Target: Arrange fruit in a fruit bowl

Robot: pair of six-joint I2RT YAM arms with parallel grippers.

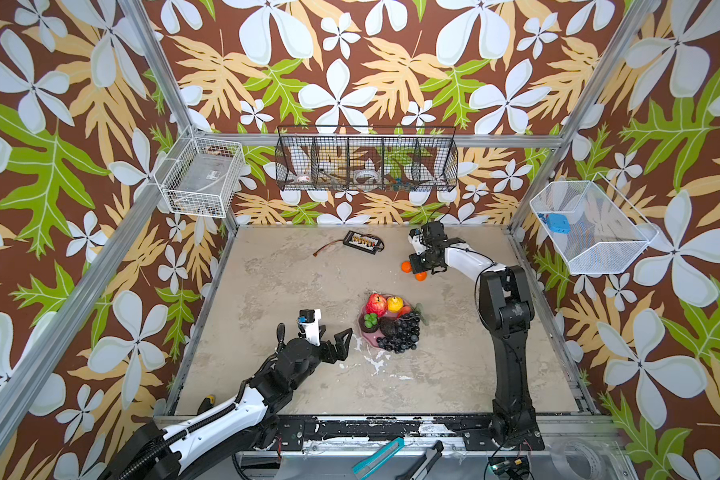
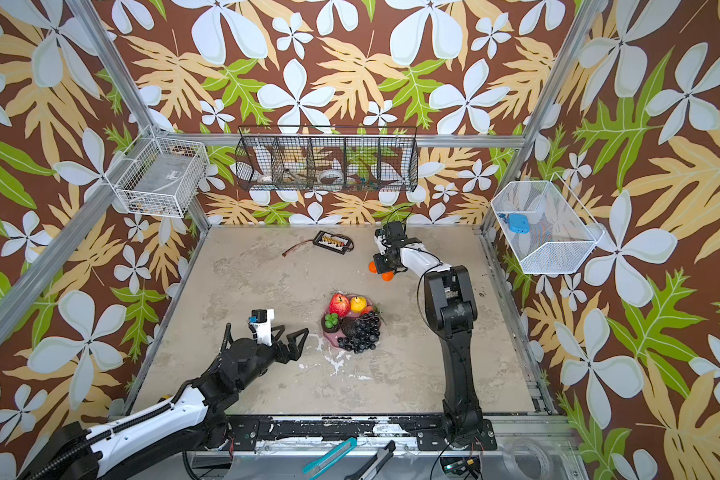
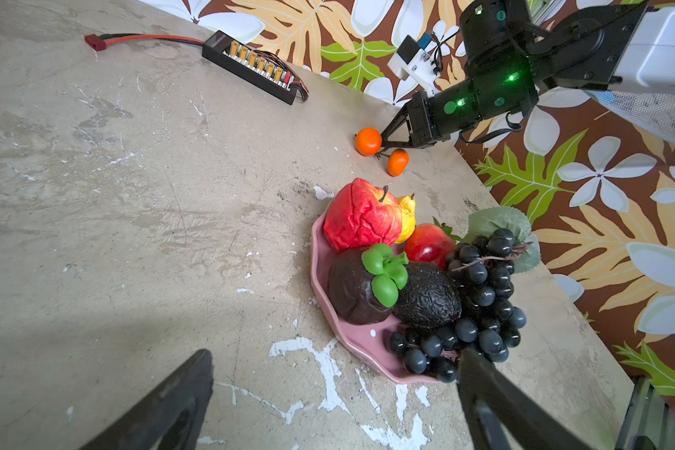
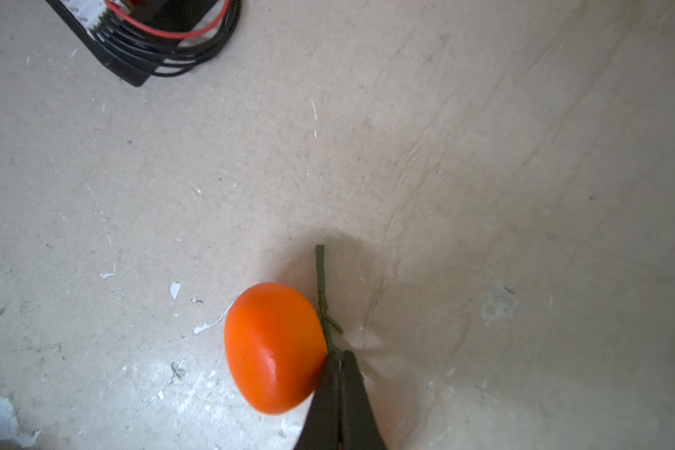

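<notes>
Two orange tomatoes (image 3: 367, 141) on a green stem (image 4: 321, 281) lie on the table toward the back right. Over them is my right gripper, its fingers pressed together with nothing showing between them. One tomato (image 4: 275, 348) sits just left of those fingertips in the right wrist view; the other is hidden there. A pink bowl (image 3: 367, 345) near the table's middle holds a red apple (image 3: 361, 214), a yellow fruit, a red fruit, a mangosteen, an avocado and dark grapes (image 3: 491, 315). My left gripper (image 1: 347, 342) stands open and empty, left of the bowl.
A black connector board (image 1: 363, 241) with a cable lies at the table's back. Wire baskets (image 1: 366, 164) hang on the back wall and at both sides. The table's left half is mostly clear.
</notes>
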